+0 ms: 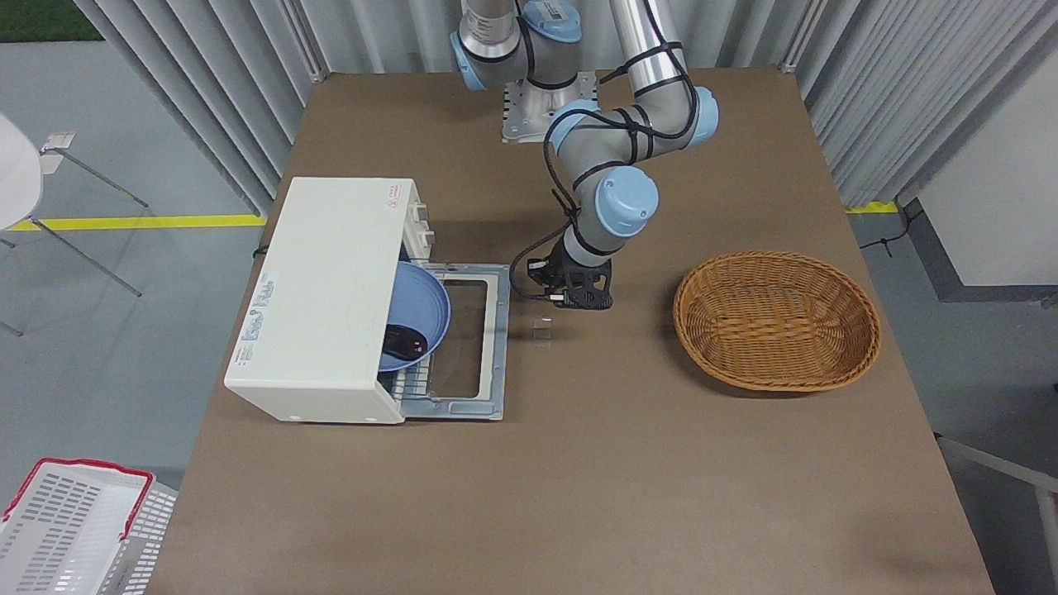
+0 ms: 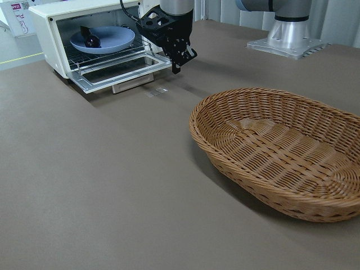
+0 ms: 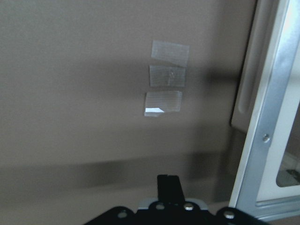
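Observation:
My gripper [image 1: 580, 296] hangs low beside the outer edge of the lowered oven door [image 1: 496, 337], above a few clear tape strips [image 3: 166, 75] on the table; whether it is open or shut is unclear. The white toaster oven [image 1: 317, 287] lies open, with a blue plate [image 2: 109, 46] on its rack and a dark object [image 1: 404, 341], partly shadowed, on the plate. The wrist view shows dark gripper parts [image 3: 169, 190] and the door's metal frame at the right.
A wicker basket [image 1: 776, 322] sits at the right of the table [image 1: 595, 496]. The front of the table is clear. The arm's mounting plate is at the back.

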